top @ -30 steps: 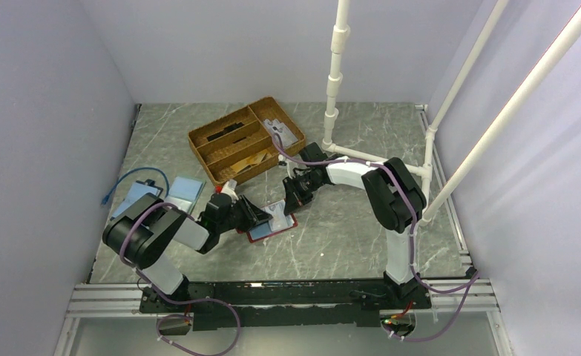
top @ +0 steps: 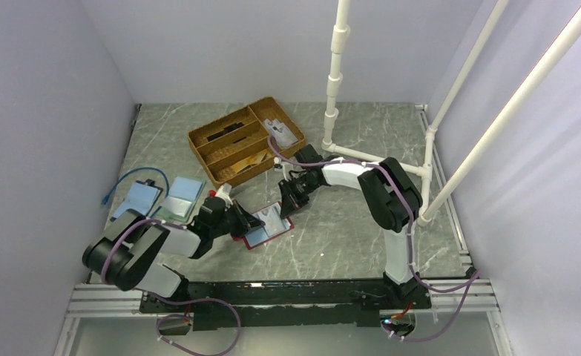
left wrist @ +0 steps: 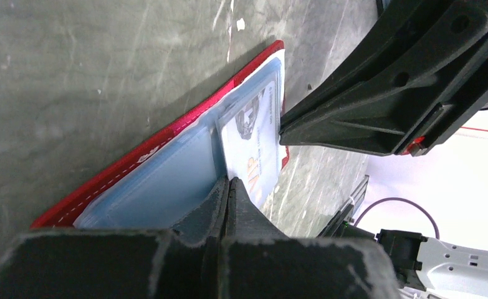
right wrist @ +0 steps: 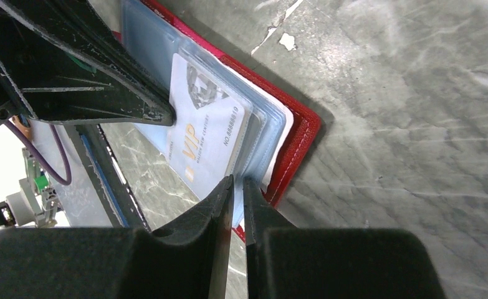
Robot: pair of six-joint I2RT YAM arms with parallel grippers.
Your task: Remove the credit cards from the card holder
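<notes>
The red card holder (top: 269, 225) lies open on the table, with clear blue sleeves and a white VIP card (right wrist: 200, 121) on top, printed with a number. My left gripper is shut, its tips resting at the card's edge. My right gripper is shut too, its tips at the sleeve edge on the opposite side of the card. No card shows clearly between either pair of fingers.
A wicker organizer (top: 220, 156) stands behind. Light blue folders (top: 183, 194) and a blue cord lie at the left. A white pipe frame (top: 376, 158) stands at the back right. Bare table surrounds the holder's front and right.
Both grippers and the card holder have shifted slightly toward the left and front in the top view. The left arm has moved more than the right.
</notes>
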